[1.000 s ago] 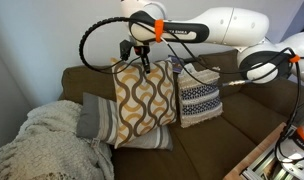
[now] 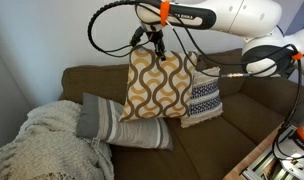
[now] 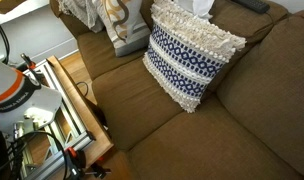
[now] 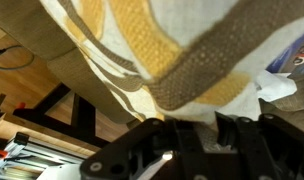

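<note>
In exterior view 1 my gripper (image 2: 158,50) is shut on the upper edge of a white pillow (image 2: 157,85) with a yellow and grey wavy pattern. The pillow hangs in front of the sofa's backrest, a little tilted. Its lower part overlaps the grey striped pillow (image 2: 132,130). The patterned fabric (image 4: 182,55) fills much of the wrist view, its edge running in between the fingers, whose tips are hidden by cloth. Exterior view 2 shows only part of this pillow (image 3: 125,20) at the top left; the gripper is out of that view.
A blue and white tasselled pillow (image 3: 187,55) leans against the backrest of the brown sofa (image 3: 207,140). A cream knitted blanket (image 2: 52,145) covers the sofa's left end. The seat's middle is bare. A wooden table (image 3: 77,110) stands in front.
My gripper and the patterned pillow have moved right and slightly up in exterior view 1. More of the grey striped pillow shows at the left, and the tasselled pillow is more covered.
</note>
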